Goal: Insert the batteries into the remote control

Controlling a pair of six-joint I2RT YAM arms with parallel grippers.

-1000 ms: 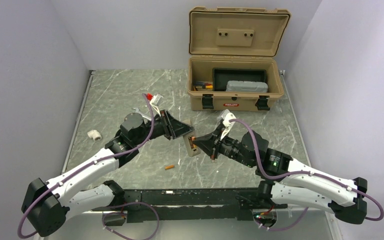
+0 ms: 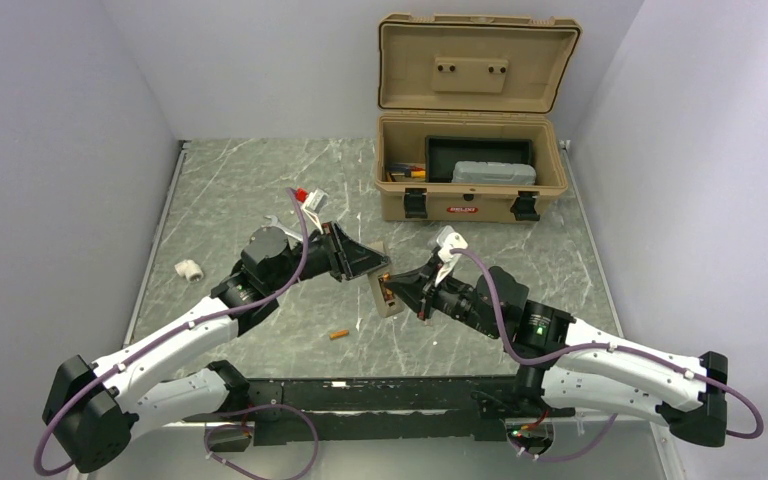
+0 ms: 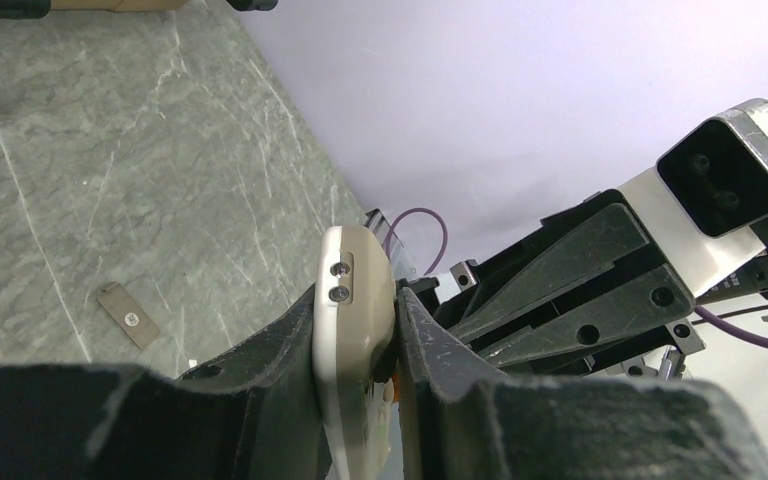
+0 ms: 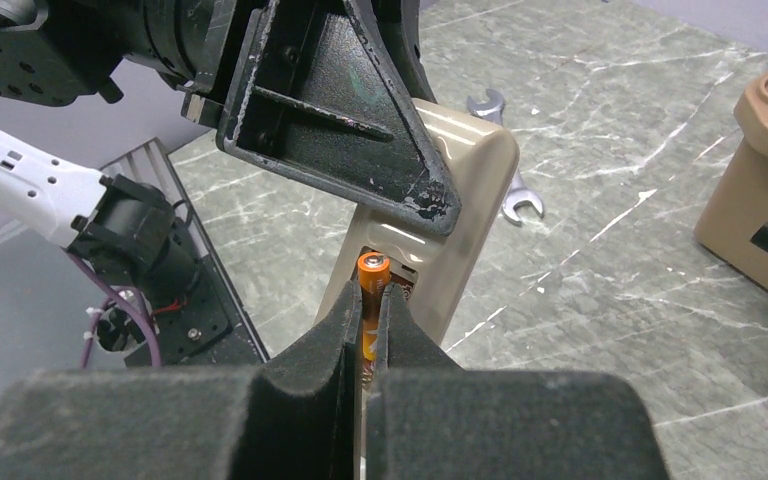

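My left gripper (image 2: 368,258) is shut on the beige remote control, holding it up tilted, with the battery compartment facing my right arm in the right wrist view. My right gripper is shut on an orange battery (image 4: 373,268), standing lengthwise over that open compartment (image 4: 400,278); whether it is seated is hidden by the fingertips. Another orange battery (image 2: 339,334) lies on the table below the left arm.
An open tan case (image 2: 472,205) stands at the back right. A wrench (image 4: 522,200) lies behind the remote, a white object (image 2: 188,270) at the left. Free marble table surrounds them.
The right arm has shifted slightly left over the last second, its gripper staying at the remote. The left arm holds steady.
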